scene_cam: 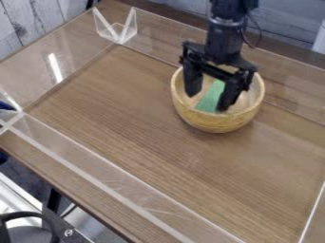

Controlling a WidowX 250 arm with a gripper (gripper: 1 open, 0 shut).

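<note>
A round wooden bowl (215,117) sits on the wooden table toward the back right, with a green item (208,100) inside it. My black gripper (214,89) is lowered into the bowl from above, its two fingers apart on either side of the green item's upper part. Whether they touch it cannot be seen clearly.
A clear plastic container (116,26) stands at the back left. Clear strips lie at the left edge, and black cabling (28,228) is at the lower left. Most of the table (127,161) is bare.
</note>
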